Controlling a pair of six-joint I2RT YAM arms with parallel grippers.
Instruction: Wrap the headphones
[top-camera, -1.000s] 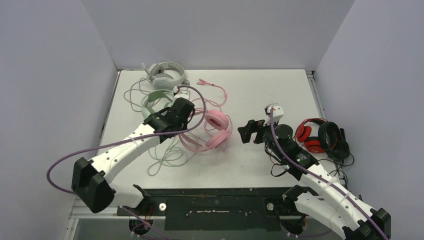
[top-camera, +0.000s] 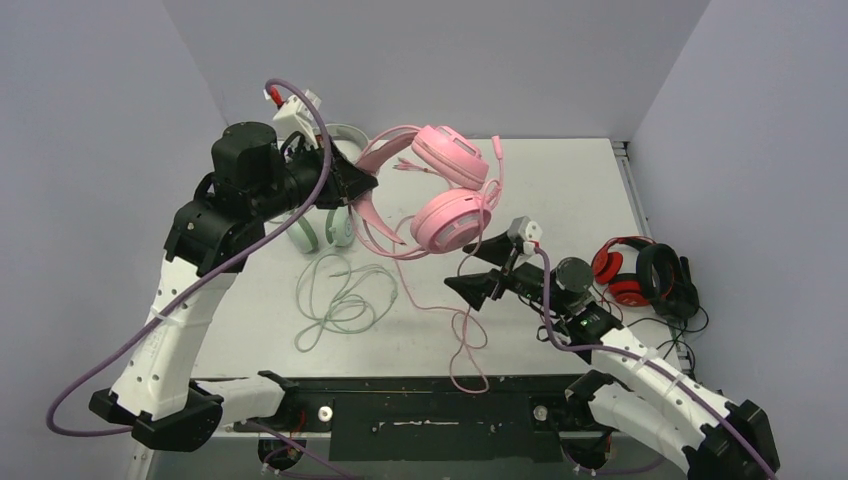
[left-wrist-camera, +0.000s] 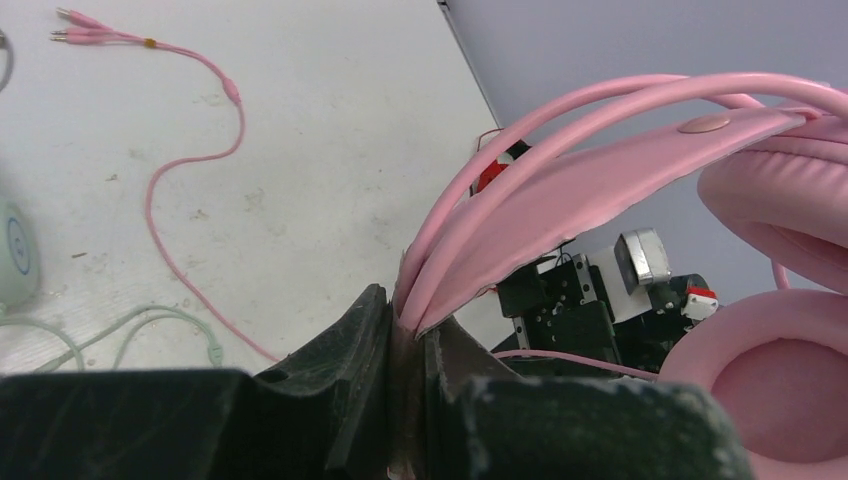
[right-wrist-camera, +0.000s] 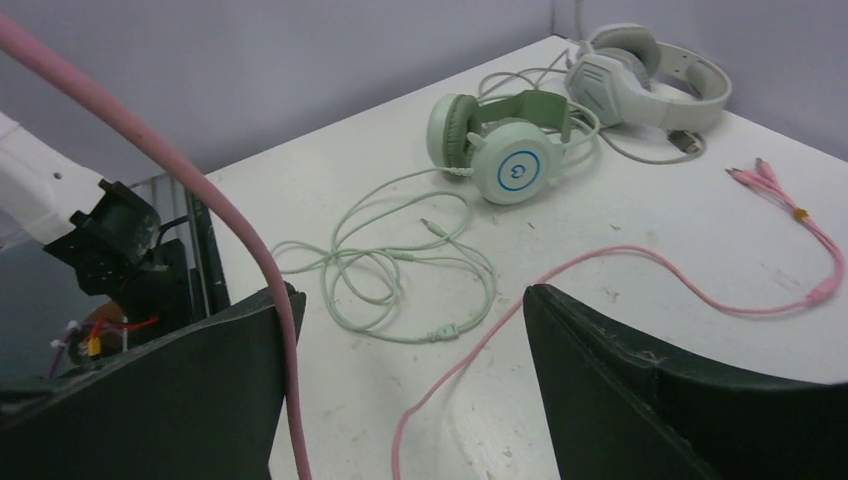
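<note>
Pink headphones (top-camera: 448, 220) hang high above the table, their two ear cups toward the right. My left gripper (top-camera: 362, 185) is shut on their headband (left-wrist-camera: 590, 190), as the left wrist view shows close up. From the cups a pink cable (top-camera: 460, 345) trails down to the table's front edge, its plug end (left-wrist-camera: 95, 35) lying on the tabletop. Below and right of the cups, my right gripper (top-camera: 470, 270) stands with its fingers apart. In the right wrist view a stretch of pink cable (right-wrist-camera: 270, 270) passes in front of the left-hand finger; whether it lies between the fingers is unclear.
Green headphones (right-wrist-camera: 520, 160) with a loosely coiled green cable (top-camera: 345, 310) lie at the left, white headphones (right-wrist-camera: 650, 85) behind them. Red and black headphones (top-camera: 635, 270) rest at the right edge. The back right of the table (top-camera: 560, 180) is bare.
The left gripper has lifted the pink headphones off the table. My right gripper has moved left toward the cable and its fingers have spread.
</note>
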